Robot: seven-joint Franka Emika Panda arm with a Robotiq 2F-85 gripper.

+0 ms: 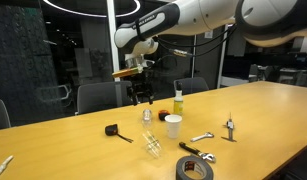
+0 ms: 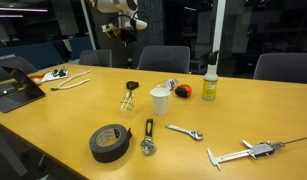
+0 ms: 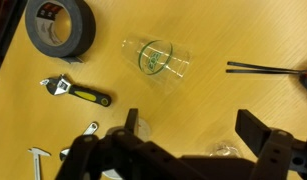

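Note:
My gripper hangs open above the far side of the table, with nothing between its fingers. In the wrist view the gripper has its dark fingers spread wide apart. A clear glass lies on the table ahead of them; in the first exterior view this glass is nearer the front. Partly behind the left finger is the white cup. Another clear object shows low between the fingers. The white cup stands upright in the second exterior view.
Black tape, an adjustable wrench, a smaller wrench and a caliper lie toward the front. A spray bottle and a red-and-black object stand farther back. A black-headed tool lies left; the table's right side is largely clear.

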